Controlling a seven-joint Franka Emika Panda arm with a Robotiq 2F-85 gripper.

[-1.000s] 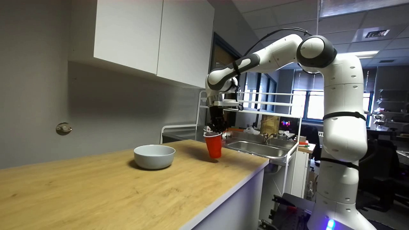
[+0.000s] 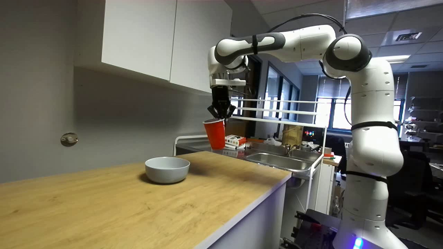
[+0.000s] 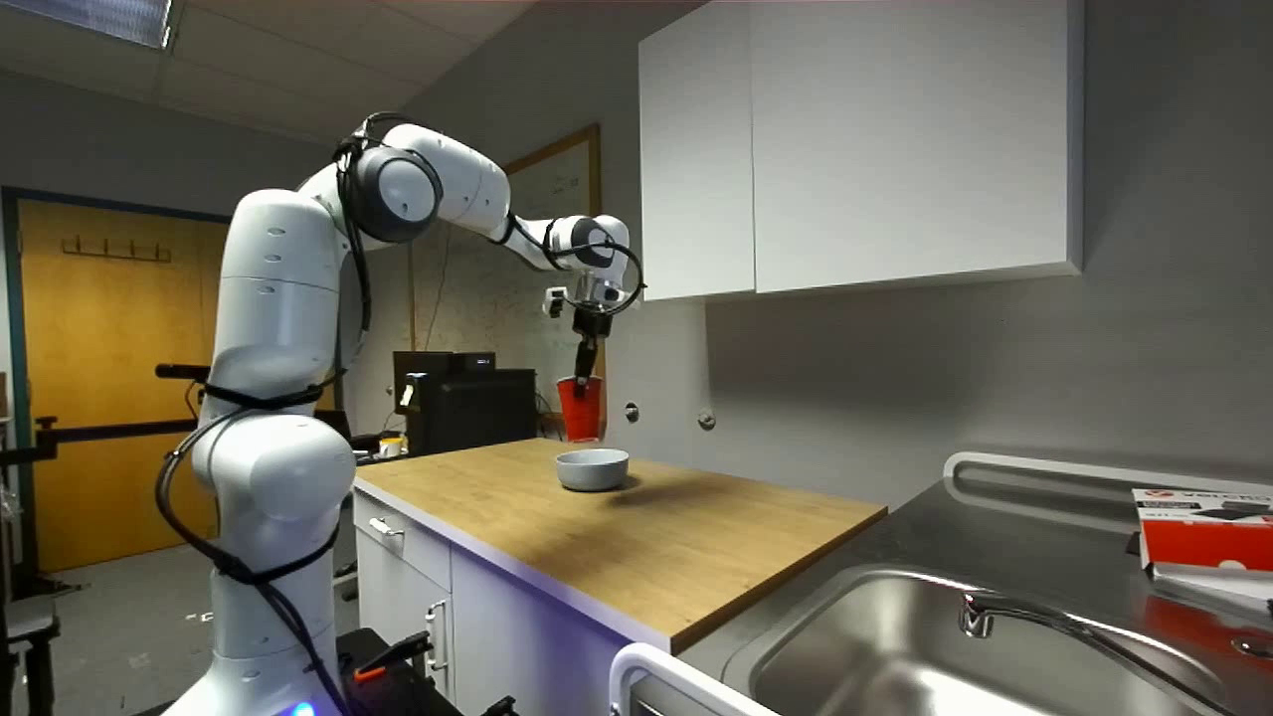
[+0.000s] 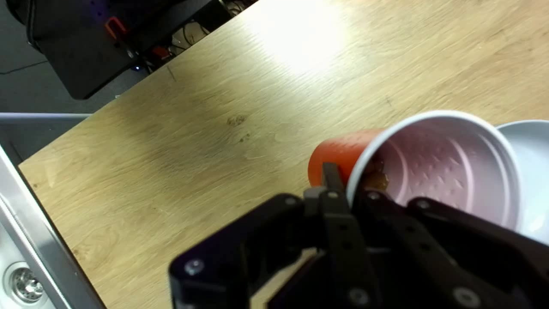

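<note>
A red cup (image 2: pixel 215 135) with a white rim hangs well above the counter, slightly tilted. My gripper is shut on the cup's wall at the rim, one finger outside and the other inside. Looking into the cup in the wrist view, I see some small brown pieces (image 4: pixel 375 180) near its bottom, partly hidden by the gripper. The grey bowl (image 2: pixel 166 170) stands upright on the counter, lower than the cup and to its left in exterior view 1. In the wrist view the cup's rim covers part of that bowl.
The wooden counter (image 2: pixel 124 207) is otherwise bare. White cabinets (image 3: pixel 907 143) hang above it along the wall. A steel sink (image 3: pixel 907 644) adjoins one end, and a red and white box (image 3: pixel 1205 537) lies beyond it.
My gripper has risen with the red cup and moved left in exterior view 1, closer to the bowl.
</note>
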